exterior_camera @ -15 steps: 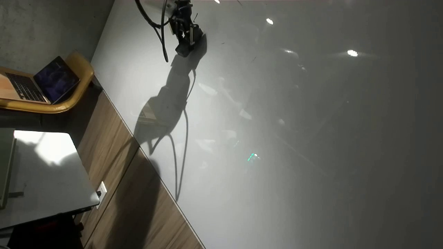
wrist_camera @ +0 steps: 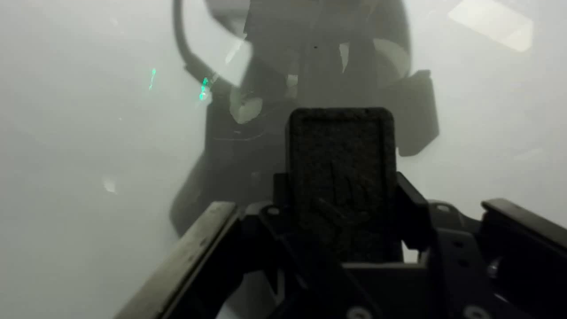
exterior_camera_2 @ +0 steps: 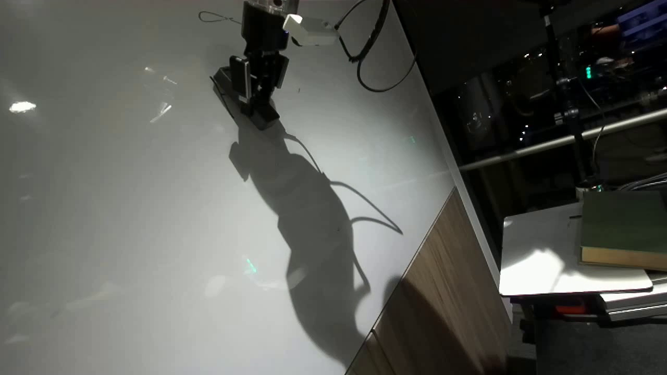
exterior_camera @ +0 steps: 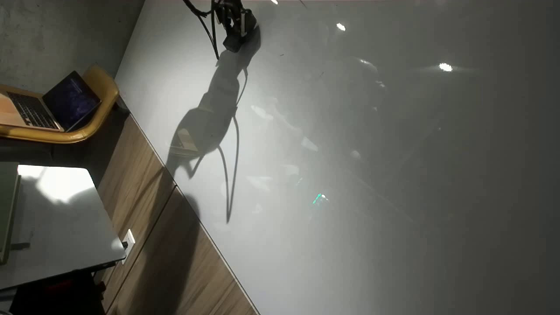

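In the wrist view a dark, felt-like rectangular block point(wrist_camera: 343, 159), probably an eraser, sits between the fingers of my gripper, which is shut on it. Its broad textured face is visible there. From exterior view 2, the block's end point(exterior_camera_2: 263, 116) sticks out below my gripper point(exterior_camera_2: 257, 90), close against a large white glossy board point(exterior_camera_2: 156, 219). Whether it presses on the surface I cannot tell. Exterior view 1 has the gripper point(exterior_camera: 239, 26) at the top edge, with the block point(exterior_camera: 232, 43) at its tip and a long shadow falling below.
A few thin dark marks, such as a short stroke point(exterior_camera: 281, 54), show on the board. Bright spots on it look like reflections. Wood panels point(exterior_camera: 157, 252) border the board. A laptop point(exterior_camera: 73, 99) rests on a yellow chair; a green book point(exterior_camera_2: 625, 219) lies on a small table.
In exterior view 1 my gripper and the block have moved upward along the board, toward the top edge of the view. The shadow and cables shifted with them.
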